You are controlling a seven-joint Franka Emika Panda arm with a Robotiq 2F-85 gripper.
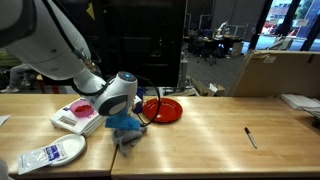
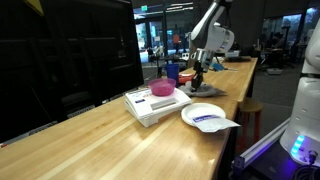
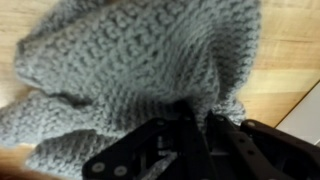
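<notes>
A grey knitted cloth (image 3: 140,65) lies bunched on the wooden table and fills much of the wrist view. In exterior view 1 the same cloth (image 1: 130,139) rests near the table's front edge, under the arm. My gripper points down into it and is shut on a fold of the knit. The fingertips are mostly buried in the fabric. From exterior view 2 the cloth (image 2: 205,90) shows low on the table beneath the gripper.
A red plate (image 1: 162,110) sits just behind the cloth. Left of it are a pink bowl (image 2: 163,88) on a white box (image 2: 150,105) and a white plate (image 2: 205,115). A dark marker (image 1: 250,138) lies far right. The table's middle right is clear.
</notes>
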